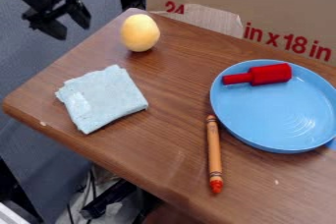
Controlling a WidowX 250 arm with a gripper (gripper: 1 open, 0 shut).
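My gripper (pixel 69 24) hangs at the top left over the grey area beyond the table's edge, its black fingers apart with nothing visible between them. On the wooden table lie a light blue folded cloth (pixel 101 98), a yellow egg-shaped object (pixel 140 32), an orange crayon (pixel 214 157) and a blue plate (pixel 273 117) with a red bottle-like object (pixel 269 73) on it.
A cardboard box (pixel 243 7) stands along the back of the table (pixel 132 154). The middle of the table between the cloth and the plate is clear. Dark metal parts and cables sit below the left edge.
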